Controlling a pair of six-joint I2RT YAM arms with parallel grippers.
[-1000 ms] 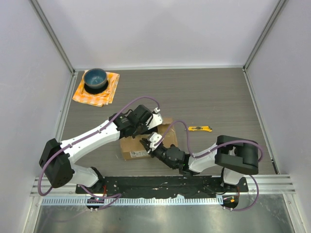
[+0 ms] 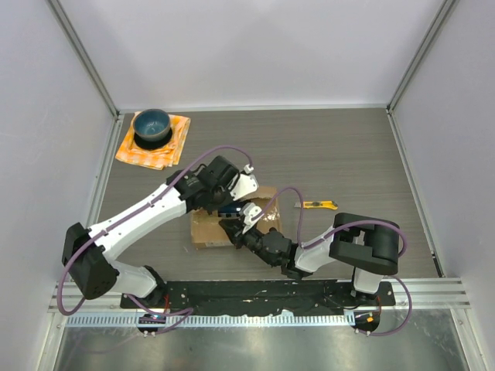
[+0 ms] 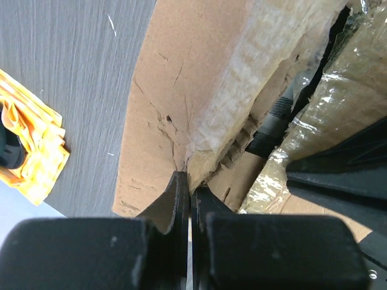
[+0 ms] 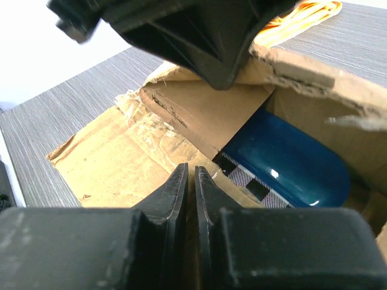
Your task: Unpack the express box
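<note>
The cardboard express box (image 2: 207,230) stands near the front of the table, partly opened along its taped top. Inside lie a smooth dark-blue object (image 4: 287,160) and a black-and-white checkered piece (image 4: 248,181). My left gripper is shut at the torn, taped edge of one flap (image 3: 175,90), with that edge pinched at its fingertips. At the opposite flap (image 4: 115,160) is my right gripper, its fingers a narrow gap apart and cardboard visible through the gap. Between both arms, the top view shows only a little of the opening.
A yellow cutter (image 2: 319,205) lies right of the box. At the back left, a blue-grey bowl (image 2: 152,124) rests over a black dish on an orange checked cloth (image 2: 176,143). The back and right of the table are otherwise clear.
The left gripper has shifted slightly up the view, and more of the box's opening shows between the grippers. The right arm moved slightly left. The front label is no longer visible.
</note>
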